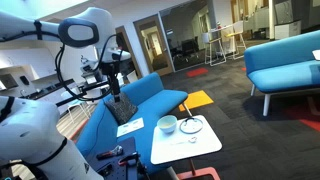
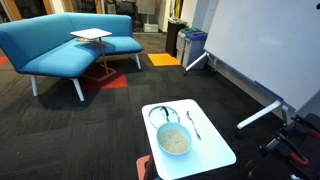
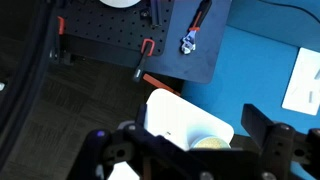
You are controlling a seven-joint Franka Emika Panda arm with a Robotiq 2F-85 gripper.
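Observation:
A light bowl [image 1: 167, 124] stands upright on a small white table [image 1: 205, 144]. In exterior view 2 the same bowl [image 2: 173, 139] has pale contents that I cannot identify. Beside it on the tabletop lie a clear, dark-rimmed round lid or ring [image 2: 163, 114] and a thin spoon-like utensil [image 2: 192, 124]. From the wrist view, my gripper is well above the table, its dark fingers [image 3: 268, 135] spread wide with nothing seen between them. Part of the bowl [image 3: 209, 142] shows low in that view, partly hidden by the gripper.
A blue sofa [image 1: 150, 97] runs behind the white table, with a white sheet [image 1: 130, 127] on it. My mounting bench [image 3: 205, 60] carries tools and clamps near the arm. A whiteboard [image 2: 255, 50] stands beyond the table; open carpet [image 2: 80, 135] lies on the other side.

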